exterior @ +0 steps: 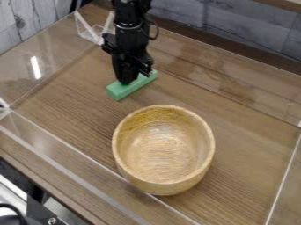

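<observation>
My black gripper [120, 67] hangs from the top centre over a green flat object [132, 86], which lies on the wooden table behind a round tan bowl [163, 172]. The fingertips are at the upper part of the green object; whether they touch it, and how far apart they are, I cannot tell.
The large bowl takes up the lower middle of the table. Clear plastic or wire items [93, 28] are at the back left. The table [235, 97] is bare to the right and to the left.
</observation>
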